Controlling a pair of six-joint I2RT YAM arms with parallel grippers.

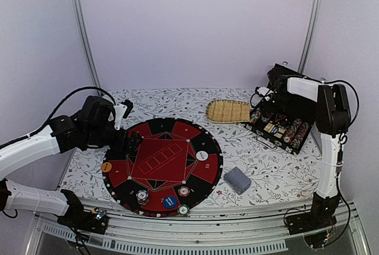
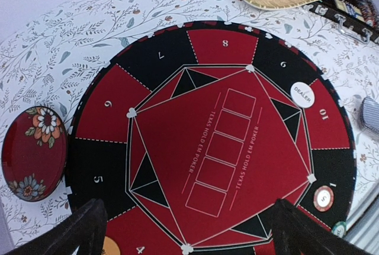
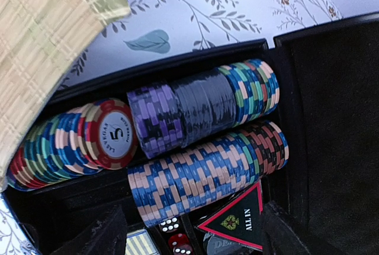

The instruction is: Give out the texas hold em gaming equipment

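Observation:
The open chip case [image 1: 283, 129] stands at the back right, its lid raised. My right gripper is above it with fingers apart. In the right wrist view, colored chip rows [image 3: 192, 175], a tilted red "5" chip [image 3: 112, 134], the triangular ALL IN marker [image 3: 238, 218] and dice [image 3: 170, 225] lie in the case. My left gripper hovers open over the left part of the round poker mat [image 2: 160, 207], nothing between its fingers. The white dealer button [image 2: 302, 94] and a red chip [image 2: 323, 198] rest on the mat.
A wicker basket [image 1: 228, 111] lies just left of the case. Stacked cards [image 1: 237, 180] sit right of the mat. A flowered red oval object [image 2: 35, 153] is beside the mat's left side. Patterned cloth is bare in front of the case.

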